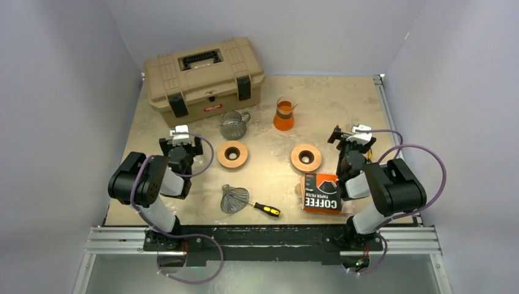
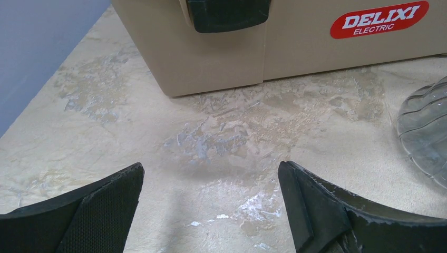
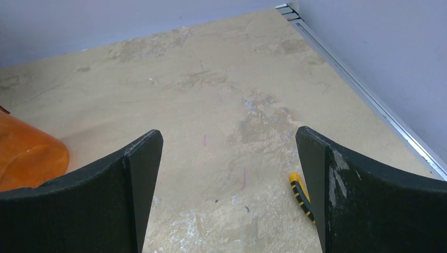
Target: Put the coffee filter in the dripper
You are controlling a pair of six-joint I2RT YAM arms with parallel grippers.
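An orange and black coffee filter box [image 1: 322, 193] lies at the front right, with a tan edge [image 1: 301, 190] showing at its left side. No loose filter can be made out. A clear ribbed cone [image 1: 233, 199], probably the dripper, rests on its side at the front centre-left. My left gripper stands open over bare table, left of a ribbed glass jug [image 1: 233, 125]. Open and empty as well, my right gripper is over the table's right part, behind the box and right of an orange carafe [image 1: 284, 114].
Two wooden rings [image 1: 232, 154] [image 1: 306, 158] lie mid-table. A yellow-black screwdriver [image 1: 267, 210] is beside the ribbed cone. Behind the left gripper stands a tan toolbox [image 1: 205, 79]. A yellow-black handle [image 3: 301, 195] lies by the right fingers. The back right is clear.
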